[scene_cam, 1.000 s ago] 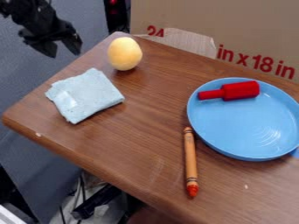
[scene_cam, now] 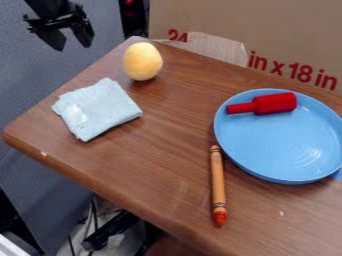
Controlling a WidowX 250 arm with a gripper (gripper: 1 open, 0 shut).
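My black gripper [scene_cam: 71, 36] hangs at the upper left, off the table's edge, open with nothing between its fingers. On the wooden table lie a folded light-blue cloth [scene_cam: 96, 108] at the left, a yellow egg-shaped object [scene_cam: 142, 61] at the back, and an orange crayon [scene_cam: 218, 185] at the front right. A red cylinder with a handle [scene_cam: 273, 103] rests on a blue plate [scene_cam: 278, 150] at the right.
A large cardboard box [scene_cam: 247, 35] stands behind the table. The middle of the table [scene_cam: 160, 150] is clear. Beyond the table's left edge is grey floor or backdrop with some dark equipment below.
My gripper has moved a little upward over the last second. The objects on the table have not moved.
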